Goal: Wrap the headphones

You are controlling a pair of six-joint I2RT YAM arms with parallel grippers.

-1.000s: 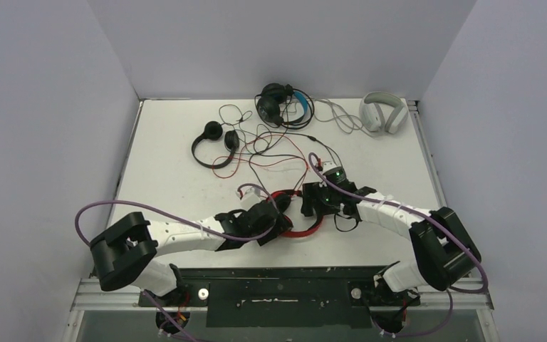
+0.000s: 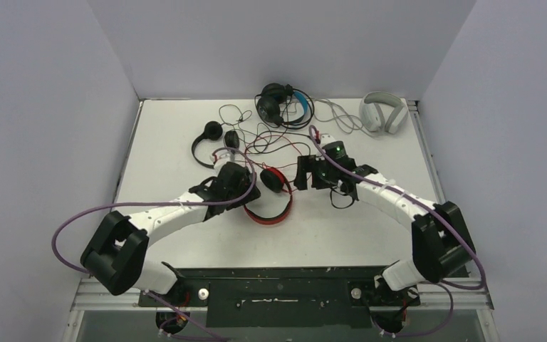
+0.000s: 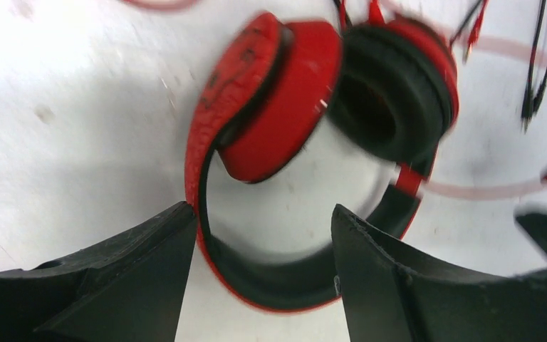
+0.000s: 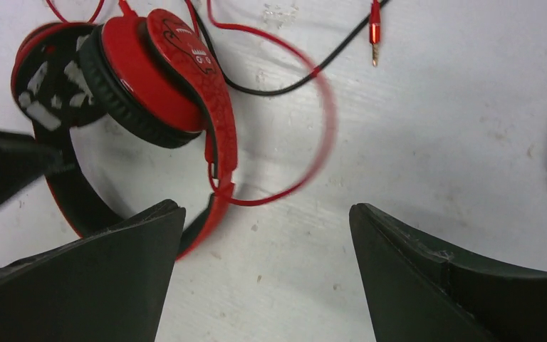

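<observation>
The red-and-black headphones (image 2: 271, 218) lie mid-table, band toward the front, with their red cable (image 4: 285, 194) looping out beside them. My left gripper (image 2: 252, 192) is at their left side, fingers apart. In the left wrist view the band (image 3: 274, 288) runs below the fingers (image 3: 149, 246), and its left side meets one fingertip; whether they touch is unclear. Right of the headphones, my right gripper (image 2: 302, 173) is open with nothing between its fingers. In that wrist view the band passes behind the left finger, and part of the cable is blurred.
Small black headphones (image 2: 214, 131) lie at the left with tangled cables. Black-and-blue headphones (image 2: 271, 107) sit at the back, white ones (image 2: 383, 112) at the back right. The front strip and right side of the table are mostly clear.
The red headphones have shifted left and slightly back. My right gripper has moved back and is now away from the band. The left gripper has moved back and left.
</observation>
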